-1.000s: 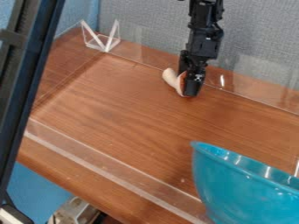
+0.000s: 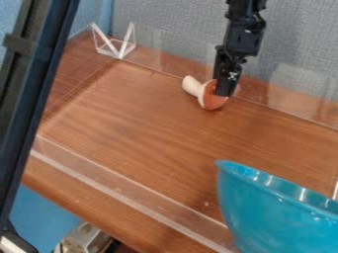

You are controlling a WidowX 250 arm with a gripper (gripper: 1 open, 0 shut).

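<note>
A small orange-and-cream object (image 2: pixel 211 99), resembling a toy mushroom, lies on its side on the wooden table near the back wall. The black gripper (image 2: pixel 227 85) is at its right end, over the orange part, with the tips touching or just above it. Whether the fingers are open or closed on it is hard to tell.
A turquoise bowl (image 2: pixel 271 212) fills the lower right. A white wire-like frame (image 2: pixel 115 42) stands at the back left corner. A black post (image 2: pixel 24 89) runs along the left edge. The middle of the table (image 2: pixel 132 128) is clear.
The gripper has risen slightly and shifted a little to the right, uncovering more of the orange part of the object.
</note>
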